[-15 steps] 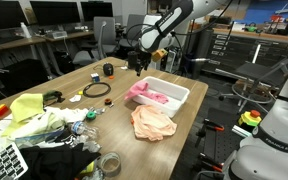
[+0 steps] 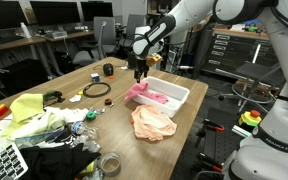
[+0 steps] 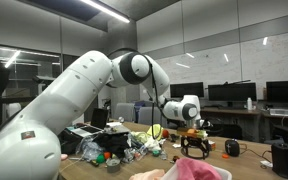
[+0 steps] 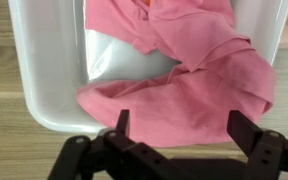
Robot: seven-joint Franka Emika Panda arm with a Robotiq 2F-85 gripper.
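Note:
A white bin (image 2: 188,99) stands on the wooden table with crumpled pink cloth (image 2: 152,93) inside. From above, the wrist view shows the cloth (image 4: 184,108) spread in folds, part of it lying over the bin's (image 4: 32,70) rim. My gripper is open above this cloth, its dark fingers well apart and nothing held between them. In exterior view 1 the gripper (image 2: 141,74) appears beyond the bin's far left corner. A small orange patch (image 4: 147,3) shows at the top edge of the wrist view.
A peach cloth (image 2: 152,124) lies in front of the bin. Clothes, a tape roll (image 2: 109,163) and small items crowd the table's left side. Behind them lies a black ring (image 2: 97,90). Bare wood (image 2: 149,157) shows at the front.
The arm has shifted a little to the left in exterior view 1, and its upper links have changed pose. The bin and the cloths look unmoved.

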